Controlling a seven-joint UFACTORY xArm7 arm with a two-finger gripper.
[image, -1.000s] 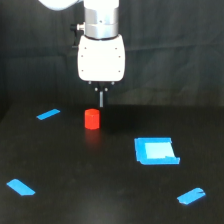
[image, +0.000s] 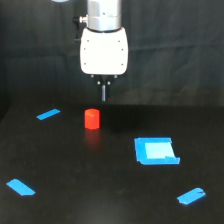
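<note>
A small red block rests on the black table, left of the middle. Above it and slightly to its right, my gripper hangs from the white hand, pointing down. Its fingers show as one narrow shape with no gap visible, so it looks shut, with nothing seen held. The block and the fingertips are apart. On the right of the table lies a square outlined in blue tape with a pale, whitish inside; nothing stands on it.
Blue tape strips lie at the back left, front left and front right. Dark curtains hang behind the table. Bare table surrounds the block and the taped square.
My hand has risen a little and shifted slightly to the right. The red block and the taped square are where they were.
</note>
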